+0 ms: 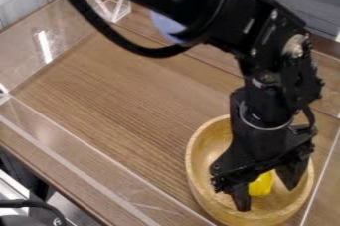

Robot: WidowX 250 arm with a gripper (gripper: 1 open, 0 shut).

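Note:
The black gripper reaches down into a tan wooden bowl at the lower right, its fingers open around a small yellow object in the bowl. The gripper body covers much of the bowl and part of the yellow object.
The bare wooden table fills the left and middle, with clear free room there. A clear plastic strip runs along the left and front edges. A blue item and a clear plastic piece sit at the back, partly behind the arm.

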